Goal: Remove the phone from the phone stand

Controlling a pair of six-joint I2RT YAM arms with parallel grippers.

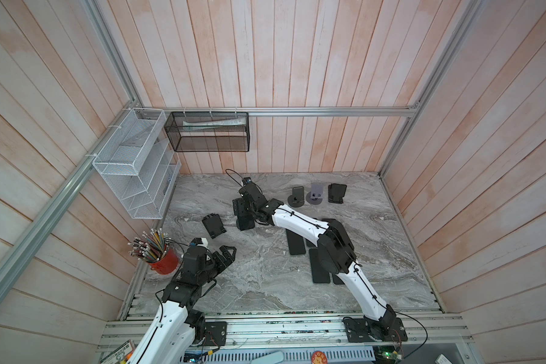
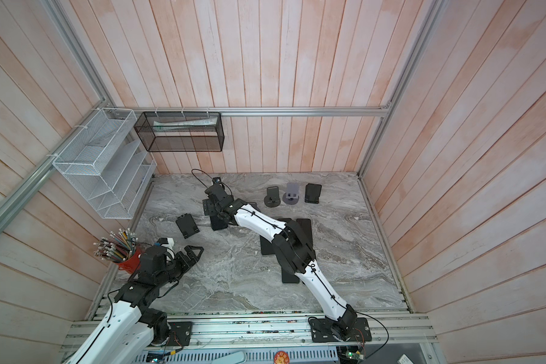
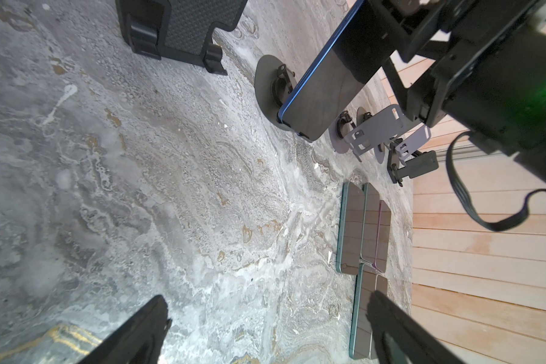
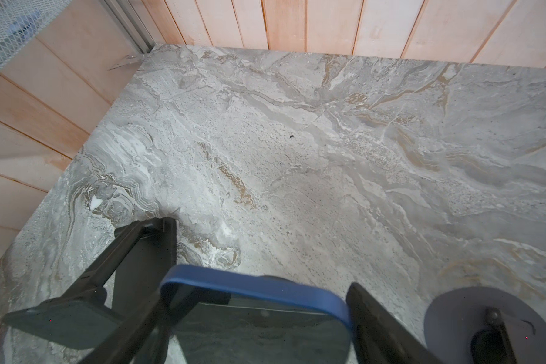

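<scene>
A dark phone with a blue edge leans upright on a stand, whose round base shows behind it in the left wrist view. My right gripper straddles the phone's upper part from above, one finger beside each long side. The fingers stand a phone's width apart, very close to or touching its edges; whether they press on it is unclear. The phone's lower end is out of the right wrist view. At the front left, my left gripper is open over bare table, nothing between its fingers.
An empty black stand is left of the phone. More stands line the back right. Several phones lie flat under the right arm. A red cup of pens stands by the left arm.
</scene>
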